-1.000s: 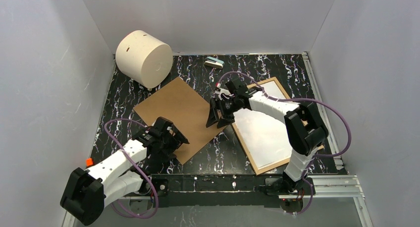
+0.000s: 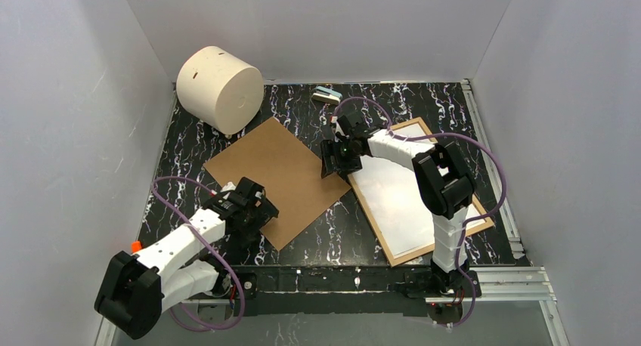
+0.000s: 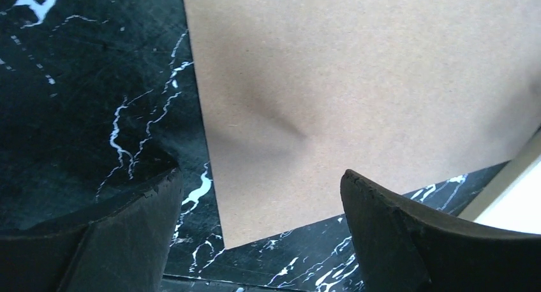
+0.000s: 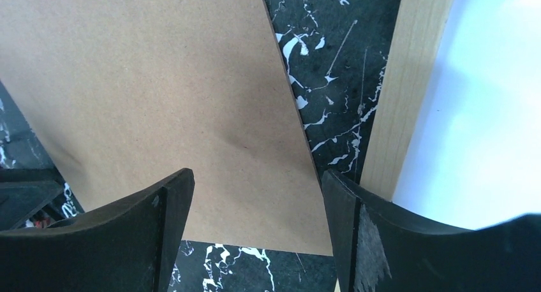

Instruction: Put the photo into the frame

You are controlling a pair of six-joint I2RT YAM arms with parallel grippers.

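Observation:
A brown rectangular board (image 2: 276,157) lies flat and turned at an angle in the middle of the table. To its right is the light wooden frame (image 2: 370,225), with a white sheet-like area (image 2: 397,202) inside. My left gripper is open over the board's near corner, nothing between its fingers. Over the board's right corner, close to the frame's left side, my right gripper also stands open and empty; its right finger (image 4: 367,222) hangs over the board's edge. Whether the white area is the photo, I cannot tell.
A large white cylinder (image 2: 219,89) lies at the back left. A small stapler-like object (image 2: 326,95) sits at the back edge. Walls enclose the back and sides. A strip of dark marbled table (image 4: 348,107) is bare between board and frame.
My right gripper has moved away from the near edge and slightly left, its arm swinging left. The left gripper has drawn back a little to the left. Board and frame have not moved.

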